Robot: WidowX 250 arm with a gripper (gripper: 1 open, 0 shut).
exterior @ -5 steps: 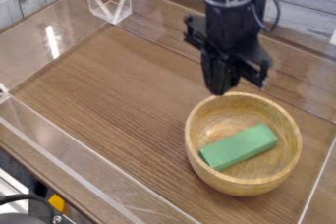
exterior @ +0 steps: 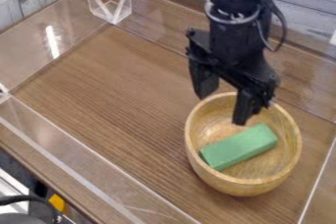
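Observation:
My black gripper (exterior: pixel 229 92) hangs over a round wooden bowl (exterior: pixel 206 177) in the right half of the camera view, its fingers spread open at the bowl's back rim. A green rectangular block (exterior: pixel 239 144) lies diagonally in the bowl, below the fingers, with nothing visible between them.
The wooden tabletop (exterior: pixel 98 90) is mostly clear to the left and behind. A small clear plastic V-shaped object (exterior: pixel 108 7) stands at the back left. A bit of something yellow (exterior: pixel 55 202) shows beyond the near-left edge.
The gripper has come down and toward the viewer, its fingers now lower over the bowl. The bowl and green block have not visibly moved.

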